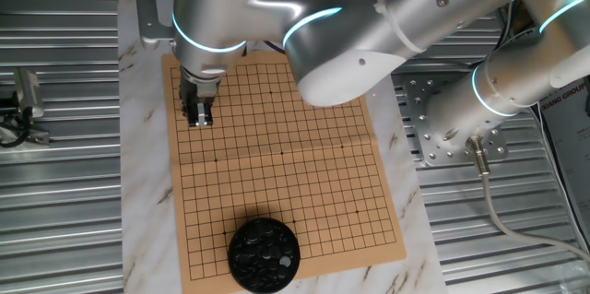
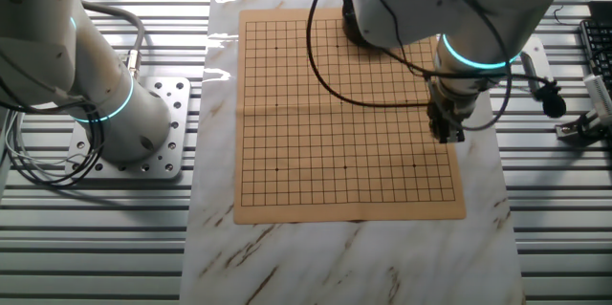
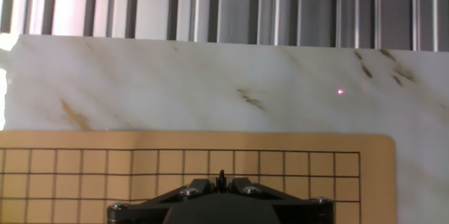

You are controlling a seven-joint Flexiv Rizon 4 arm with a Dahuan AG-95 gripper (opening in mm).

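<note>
My gripper (image 1: 200, 121) hangs over the upper left part of a tan Go board (image 1: 304, 188), near its left edge. In the wrist view the gripper has its fingers close together, with a thin dark piece (image 3: 222, 179) upright between the tips. This looks like a black stone seen edge-on, but it is too small to be sure. A round black bowl (image 1: 265, 262) of black stones rests on the board's lower edge. From the other side, the gripper (image 2: 447, 135) appears over the board's right edge. No stones show on the visible grid.
White marbled tabletop (image 3: 175, 83) borders the board, with ribbed metal decking (image 1: 60, 202) beyond it. A black cable (image 2: 368, 104) loops from the arm across the second exterior view. The arm hides part of the board.
</note>
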